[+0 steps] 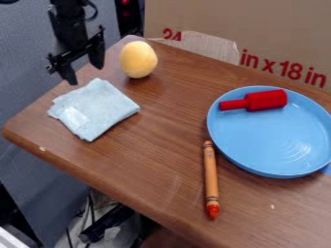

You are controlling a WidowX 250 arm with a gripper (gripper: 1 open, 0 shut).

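Observation:
My black gripper [76, 60] is raised at the upper left, above and behind a folded light-blue cloth [93, 108] that lies on the wooden table's left part. Its fingers look apart, with nothing visible between them. A yellow oval object [138, 59] stands behind the cloth, right of the gripper. On the right, a red cylindrical object with a handle [260, 101] lies on a blue plate [274, 145]. An orange crayon [211, 179] lies left of the plate, toward the near edge.
A cardboard box [253, 39] stands behind the table. The wooden table [149, 160] is clear in its middle. Its left edge drops away to a grey surface.

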